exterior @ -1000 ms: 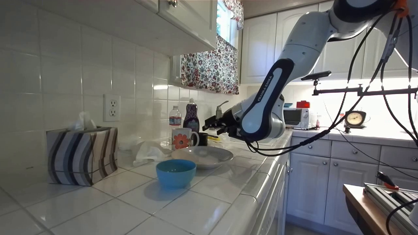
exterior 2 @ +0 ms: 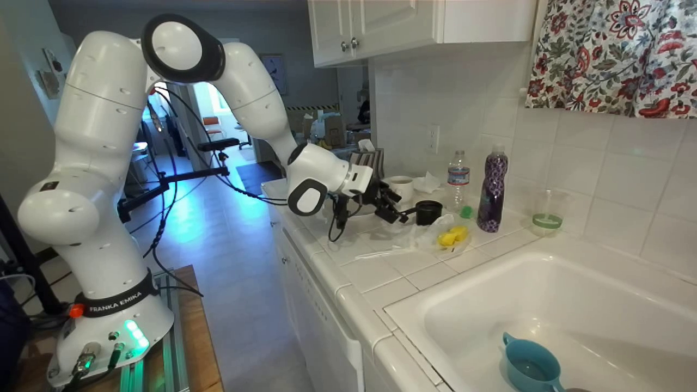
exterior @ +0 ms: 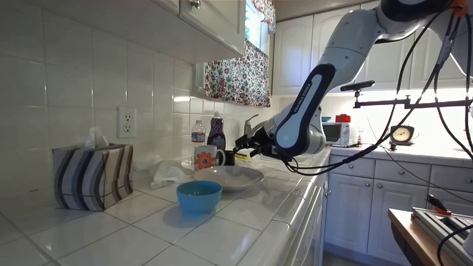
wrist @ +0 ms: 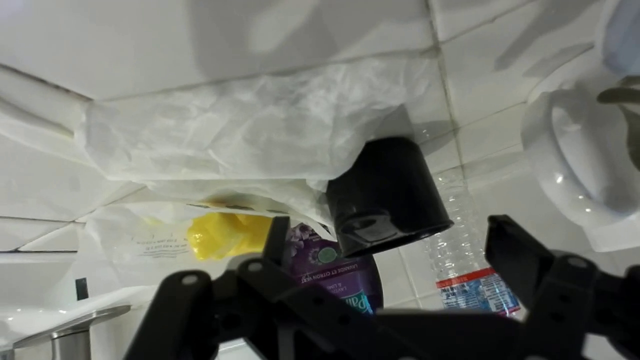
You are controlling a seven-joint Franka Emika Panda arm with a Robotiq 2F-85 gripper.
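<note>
My gripper is open, its two fingers spread wide with nothing held between them. In the wrist view a black cup (wrist: 390, 186) appears in the gap between the fingertips, beyond them. Exterior view 2 shows this cup (exterior 2: 429, 212) standing on the counter, just past my gripper (exterior 2: 396, 210). From exterior view 1, the gripper (exterior: 244, 149) hangs above the counter behind the grey plate (exterior: 230, 177), and the black cup (exterior: 228, 157) is partly hidden by the white mug (exterior: 206, 157). Whether the fingers touch the cup I cannot tell.
Close behind the cup are a purple soap bottle (exterior 2: 491, 189) and a water bottle (exterior 2: 458, 176). Crumpled clear wrapping (wrist: 258, 126) and a yellow item (wrist: 231, 234) lie beside it. A blue bowl (exterior: 199, 197) sits near the plate. The sink (exterior 2: 470, 307) holds a teal cup (exterior 2: 532, 362).
In exterior view 1 my gripper and forearm have shifted slightly to the right, and the gripper's tilt has changed a little. The dishes stay where they were.
</note>
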